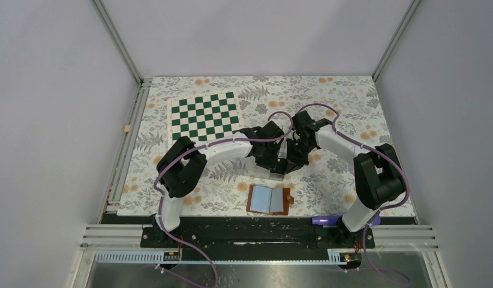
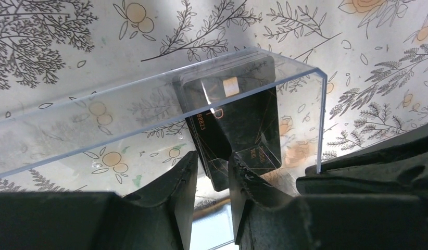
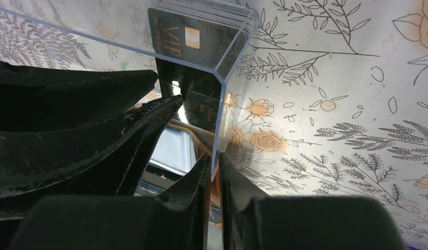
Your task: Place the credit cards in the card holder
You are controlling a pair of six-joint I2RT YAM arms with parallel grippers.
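Black credit cards [image 2: 248, 125] stand stacked in the clear acrylic holder [image 2: 97, 125], seen in both wrist views and between the grippers in the top view. My left gripper is open, its fingertips at the lower edge of the cards. My right gripper is shut on the thin end wall of the holder. In the right wrist view the left gripper's dark fingers reach in from the left to the card faces.
A brown wallet-like case [image 1: 285, 201] with pale inner leaves lies open in front of the grippers. A green checkered board [image 1: 204, 117] lies back left. A purple object [image 1: 324, 220] is at the front right edge.
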